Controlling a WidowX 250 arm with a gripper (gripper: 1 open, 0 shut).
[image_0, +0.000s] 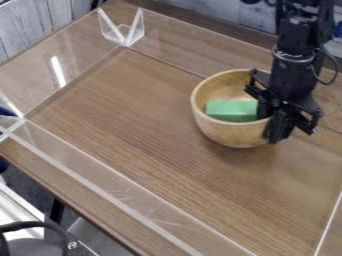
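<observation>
A light wooden bowl (214, 125) sits on the wooden table (107, 150) at centre right, with a green block (234, 109) inside it. My black gripper (278, 122) reaches down from the upper right onto the bowl's right side and is shut on it; the fingertips are dark and partly hard to make out against the rim.
A small clear plastic V-shaped piece (122, 30) stands at the back left. Black cables lie at the lower left corner. The left and front of the table are otherwise clear.
</observation>
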